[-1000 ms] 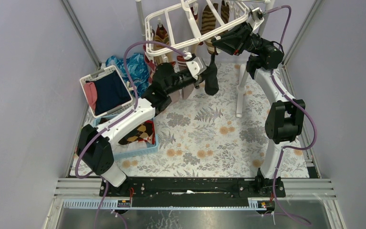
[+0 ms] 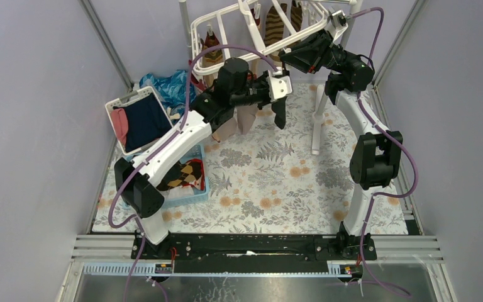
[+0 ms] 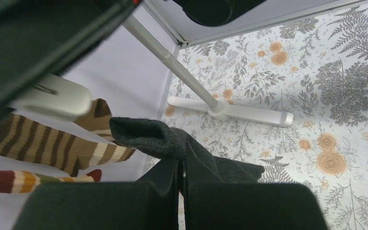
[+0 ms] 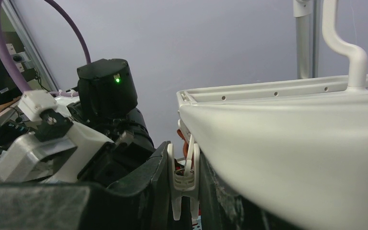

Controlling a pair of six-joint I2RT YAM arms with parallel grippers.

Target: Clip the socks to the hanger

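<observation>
A dark grey sock (image 3: 160,136) is pinched between the shut fingers of my left gripper in the left wrist view; its end hangs down over the floor. In the top view the sock (image 2: 279,114) dangles just below the right-hand part of the white hanger (image 2: 275,48). My right gripper is shut on a white clip (image 4: 184,181) at the hanger's edge. Whether the sock's edge lies inside the clip is hidden.
Striped socks (image 3: 52,143) hang close by on the hanger. A white hanger stand (image 2: 317,123) rises at the right. Two baskets stand at the left: a white one (image 2: 126,99) and a blue one (image 2: 188,200). The patterned floor in the middle is clear.
My left arm has moved up and to the right, toward the hanger and the right gripper, with the dark sock. The right arm has stayed still.
</observation>
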